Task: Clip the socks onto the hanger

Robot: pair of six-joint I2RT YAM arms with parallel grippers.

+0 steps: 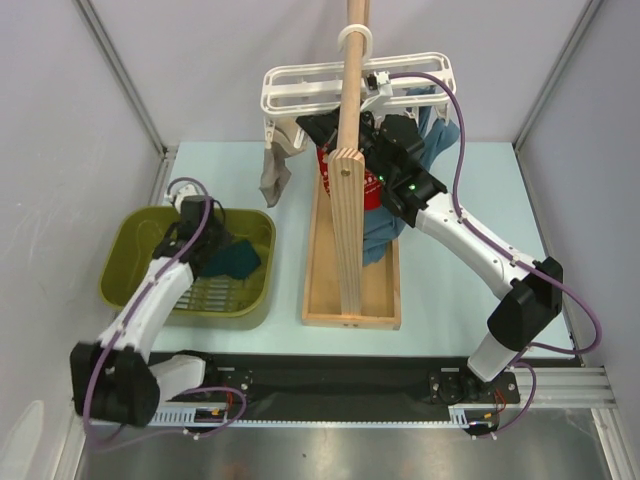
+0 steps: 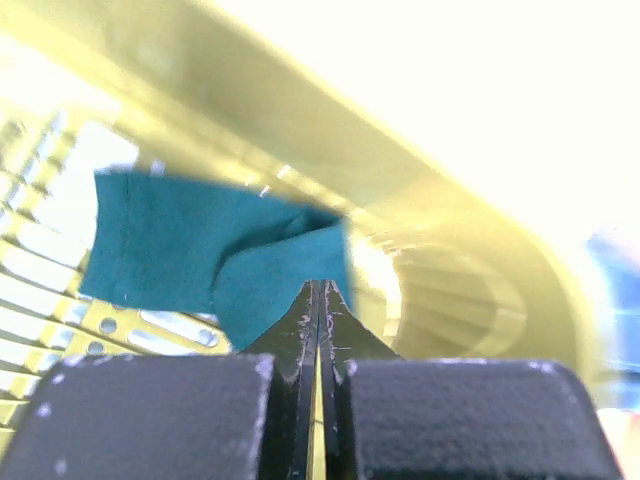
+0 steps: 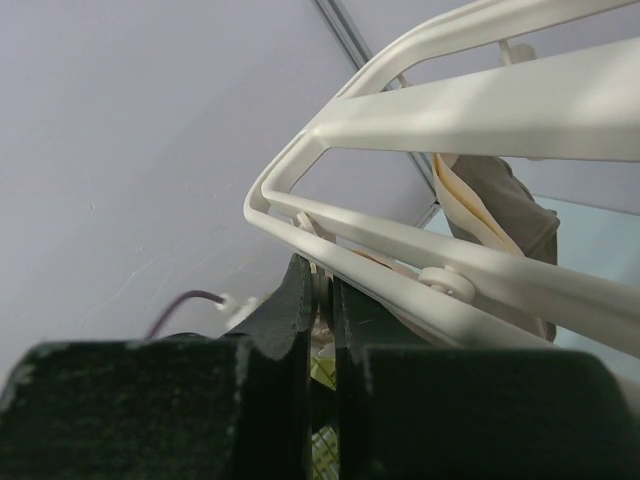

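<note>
A teal sock (image 1: 234,261) lies folded on the floor of the olive basket (image 1: 262,290). My left gripper (image 1: 210,238) is above it. In the left wrist view its fingertips (image 2: 304,315) meet with nothing between them, and the sock (image 2: 165,240) lies beyond them. My right gripper is shut on a pale part under the end bar of the white hanger (image 3: 400,240). From the hanger (image 1: 300,95) in the top view hang a grey-beige sock (image 1: 274,172), a red one (image 1: 372,192) and blue ones (image 1: 378,228), partly hidden by the right arm.
A wooden post (image 1: 347,230) on a wooden base (image 1: 320,290) carries the hanger in the middle. The basket's walls stand round the sock. On the right, the pale blue-green table (image 1: 480,200) is clear apart from the right arm crossing above it.
</note>
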